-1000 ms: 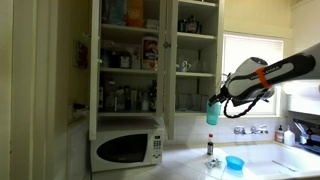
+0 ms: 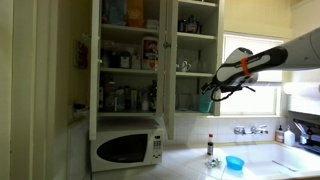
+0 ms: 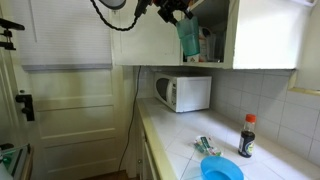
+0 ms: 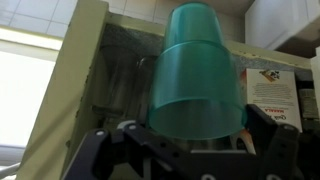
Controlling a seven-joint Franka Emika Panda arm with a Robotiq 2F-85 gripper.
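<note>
A teal cup (image 4: 195, 75) fills the space between the fingers of my gripper in the wrist view, and the gripper is shut on it. Exterior view 1 has the cup (image 2: 206, 103) near the right edge of the open cabinet, by its lower shelf. From the other side, the cup (image 3: 188, 37) hangs below the gripper (image 3: 178, 15), beside the cabinet opening. Clear glasses (image 4: 125, 85) stand on the shelf behind it, partly hidden.
A small box (image 4: 273, 95) stands on the shelf at the right. Below are a white microwave (image 2: 127, 147), a dark sauce bottle (image 3: 247, 136), a blue bowl (image 3: 221, 169) and a sink (image 2: 275, 160). The cabinet's frame edge (image 4: 75, 85) is close on the left.
My arm has carried the cup up and to the left in exterior view 1, closer to the cabinet shelf. Over the last second it moved slightly up and toward the cabinet.
</note>
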